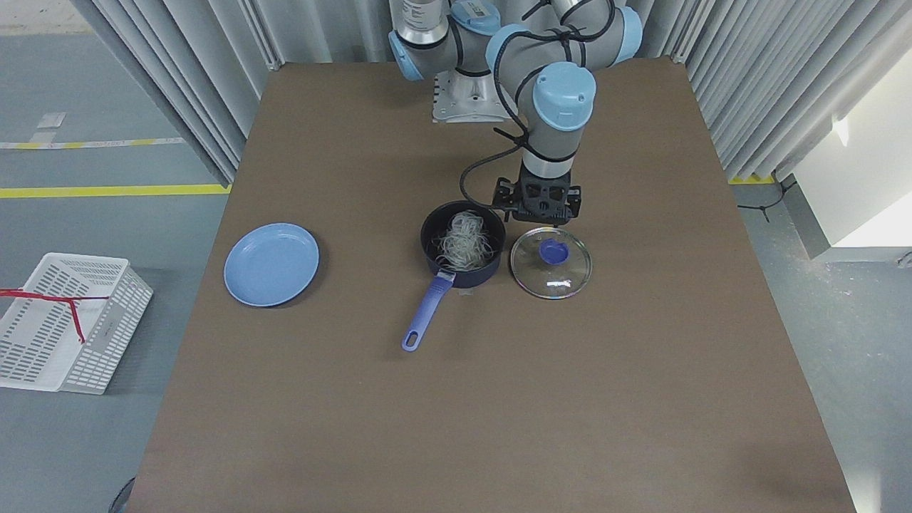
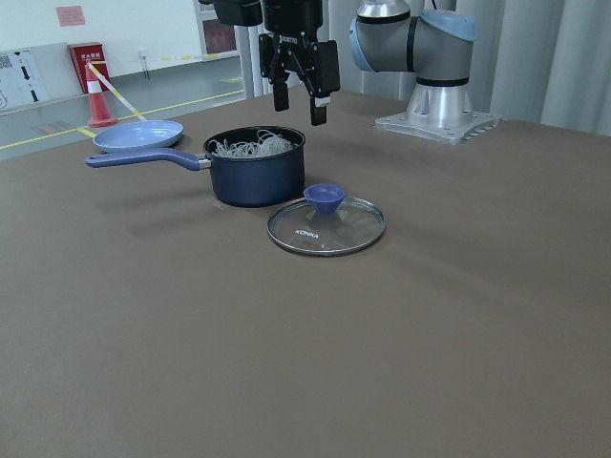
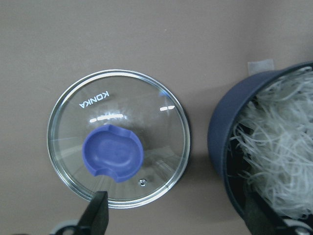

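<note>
A dark pot (image 1: 434,235) with a blue handle (image 1: 425,311) holds white noodles (image 1: 464,242). Just right of it in the front view lies a glass lid (image 1: 547,273) with a blue knob (image 1: 553,251), flat on the table. My gripper (image 2: 300,100) hangs open and empty above and behind the pot and lid, its fingers apart. In the wrist view the lid (image 3: 122,176) fills the middle, the pot (image 3: 225,112) the right side, and both fingertips show at the bottom edge.
A blue plate (image 1: 270,264) lies to the left of the pot on the brown table (image 1: 513,410). The front and right of the table are clear. The robot's base stands at the back edge. A white basket (image 1: 102,342) is on the floor at left.
</note>
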